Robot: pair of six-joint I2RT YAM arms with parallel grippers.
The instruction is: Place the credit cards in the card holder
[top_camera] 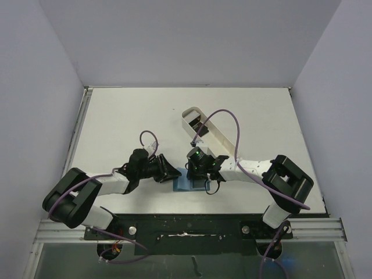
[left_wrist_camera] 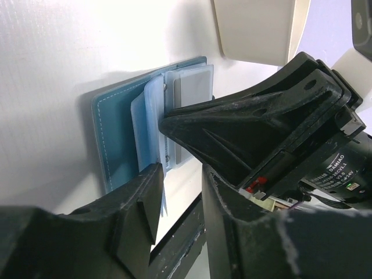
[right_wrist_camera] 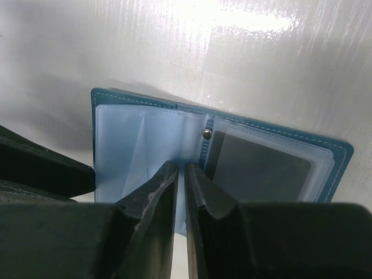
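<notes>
The blue card holder [right_wrist_camera: 122, 99] lies open on the table in front of me, with clear sleeves [right_wrist_camera: 139, 133]; its right sleeve holds a grey panel [right_wrist_camera: 256, 168]. My left gripper is at the holder with its fingers part open around the raised edge of a clear sleeve [left_wrist_camera: 152, 110]. My right gripper is shut over the middle of the holder, its tips at the clear sleeve beside the metal stud; what is between them is hard to tell. In the left wrist view its black body [left_wrist_camera: 261, 116] reaches over the sleeves.
A cream tray [top_camera: 216, 136] with dark cards [top_camera: 196, 122] in one end stands behind the holder. The table [top_camera: 128, 116] is clear at the back left and back right. The front edge of the table lies just below both arms.
</notes>
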